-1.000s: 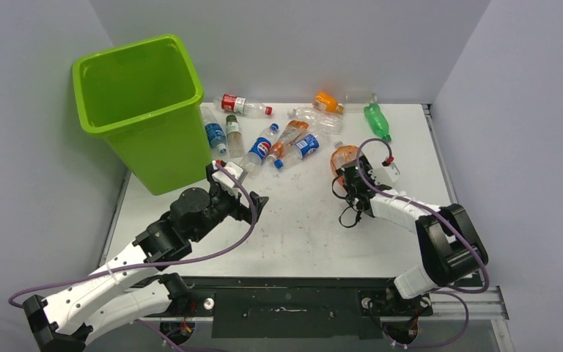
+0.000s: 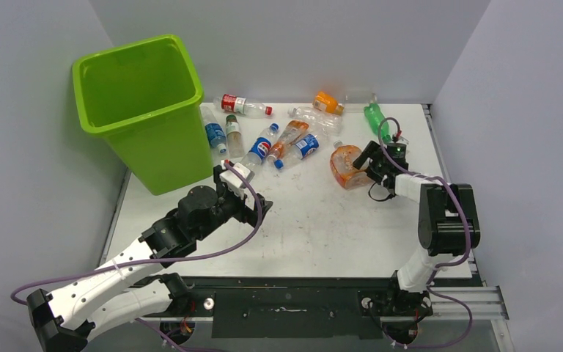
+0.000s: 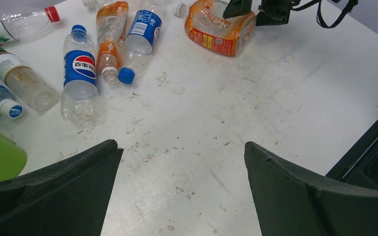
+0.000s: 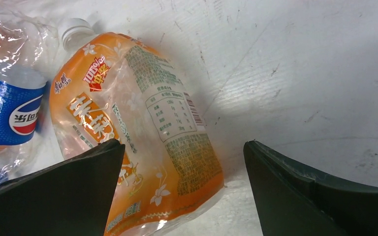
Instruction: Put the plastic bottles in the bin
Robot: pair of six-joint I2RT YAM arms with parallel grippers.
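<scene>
A big bottle with an orange label (image 2: 347, 166) lies on the table right of centre, its white cap toward the back. My right gripper stands open at that bottle's right side; in the right wrist view the left finger (image 4: 74, 184) overlaps the bottle and the right one is over bare table. My left gripper is open over empty table, nothing between its fingers. Several more bottles lie toward the back, among them a Pepsi bottle (image 3: 80, 69), a red-labelled bottle (image 2: 242, 105), an orange bottle (image 2: 328, 103) and a green bottle (image 2: 375, 119). The bin (image 2: 172, 139) is green and stands back left.
The table's middle and front (image 2: 308, 227) are bare. A blue-capped bottle (image 2: 300, 149) lies close to the left of the orange-labelled one. Grey walls (image 2: 322, 44) close off the back and sides.
My right gripper moved right, off the orange-labelled bottle to its right side. The bottle looks unmoved since about a second ago. My left arm has barely shifted.
</scene>
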